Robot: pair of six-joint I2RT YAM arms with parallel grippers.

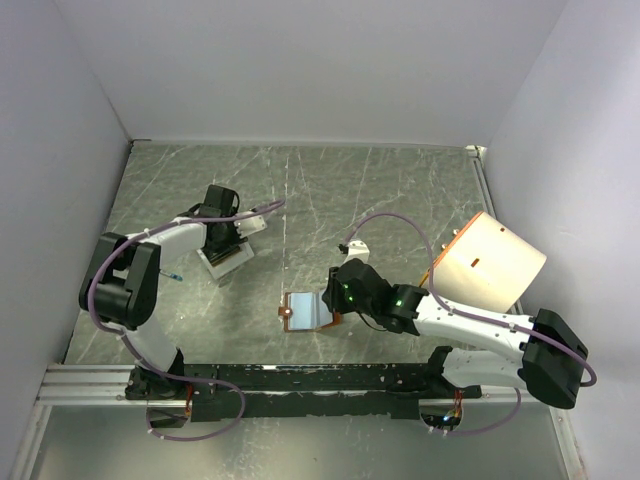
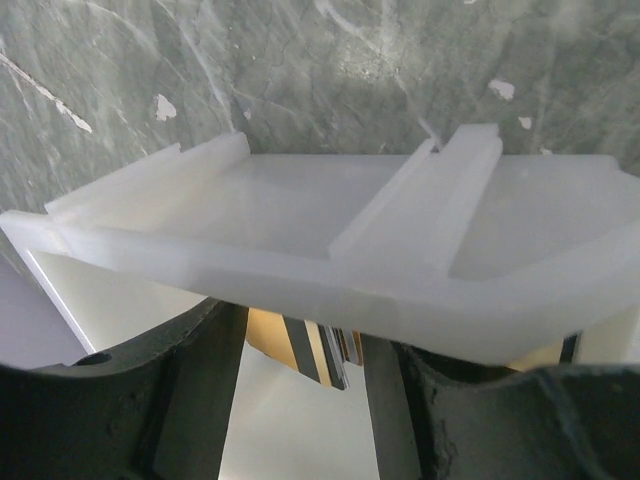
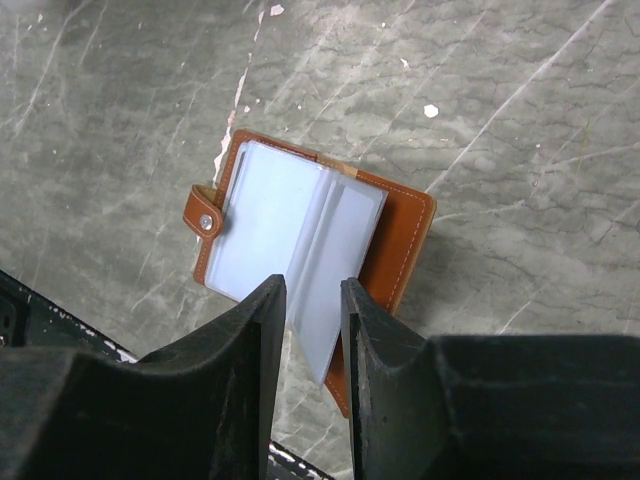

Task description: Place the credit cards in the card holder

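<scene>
Several credit cards (image 2: 310,345) stand on edge inside a white box (image 1: 232,262) at the table's left. My left gripper is open at that box, its fingers on either side of the cards in the wrist view. The brown card holder (image 3: 400,225) lies opened out on the table, with clear plastic sleeves (image 3: 270,205) and a snap strap (image 3: 203,212). Over its right part hovers my right gripper, open by a narrow gap, nothing between its fingers. One clear sleeve leaf appears lifted a little from the leather.
A beige panel with an orange edge (image 1: 490,262) leans at the right of the table. Something small and blue (image 1: 172,275) lies left of the white box. The table's back and middle are clear.
</scene>
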